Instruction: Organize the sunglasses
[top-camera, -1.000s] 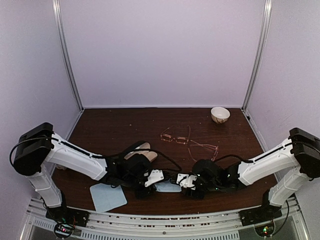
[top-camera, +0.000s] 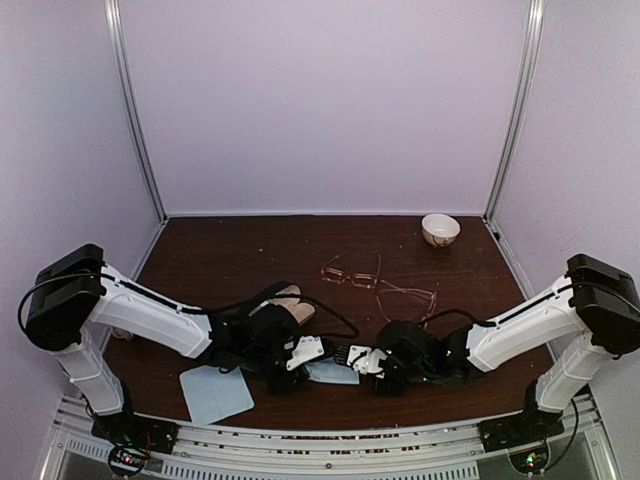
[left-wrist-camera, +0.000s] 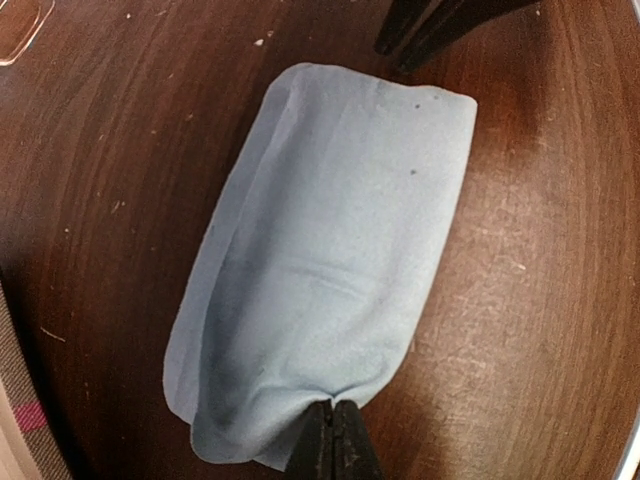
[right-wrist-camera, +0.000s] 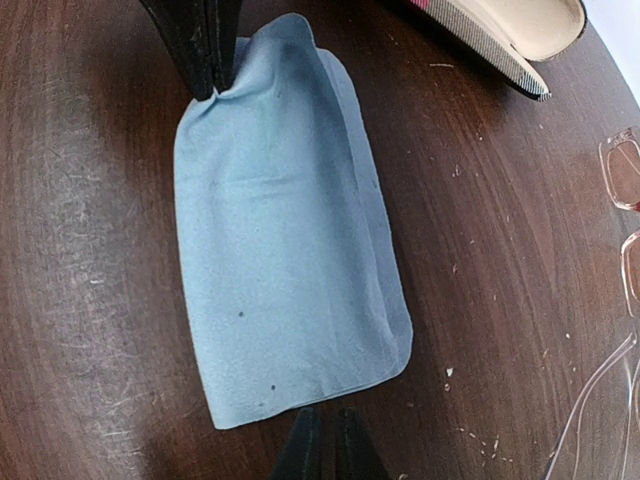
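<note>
A light blue cloth (left-wrist-camera: 320, 220) lies folded on the table at the front centre. My left gripper is shut on one corner of it, pinching the fabric into creases, also visible at top left in the right wrist view. My right gripper is just beyond the cloth's opposite end, its fingers near together over bare wood; whether they are parted is hard to tell. Two pairs of pink-framed glasses, one (top-camera: 350, 277) left of the other (top-camera: 410, 293), lie behind the arms.
A second blue cloth (top-camera: 216, 396) lies flat at the front left. An open case (top-camera: 295, 305) with a striped side is behind the left gripper. A white bowl (top-camera: 440, 230) stands at the back right. The table's back left is clear.
The right arm has shifted slightly to the left in its upper links and the wrist a little toward the left gripper. The left arm looks unchanged.
</note>
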